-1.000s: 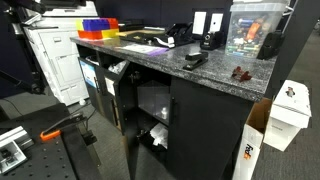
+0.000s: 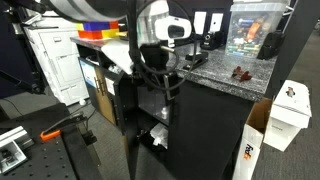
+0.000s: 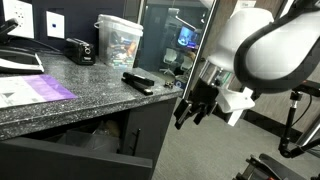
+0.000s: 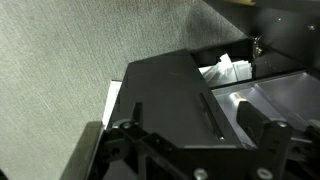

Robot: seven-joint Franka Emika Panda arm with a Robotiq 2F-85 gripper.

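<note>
A dark cabinet stands under the speckled grey counter (image 2: 225,75), with its compartment partly exposed. One black door panel (image 2: 130,125) juts out toward the front; from the other side a black panel (image 3: 75,158) shows at lower left. My gripper (image 3: 188,122) hangs in front of the cabinet, below counter height, with nothing between its fingertips. In the wrist view its fingers are wide apart, one finger (image 4: 88,150) at left and the other (image 4: 254,118) at right, above a dark flat panel (image 4: 165,100). Whether either finger touches the panel, I cannot tell.
White paper (image 4: 225,70) and a metal-grey interior (image 4: 280,100) lie beside the panel. On the counter are a stapler (image 3: 138,82) and a clear bin (image 3: 120,42). White boxes (image 2: 288,115) stand on the floor to the right. Open floor (image 3: 195,150) lies ahead of the cabinet.
The arm was almost out of view one second ago, and now it is in front of the cabinet. It has since come down and forward, and now covers part of the counter and cabinet.
</note>
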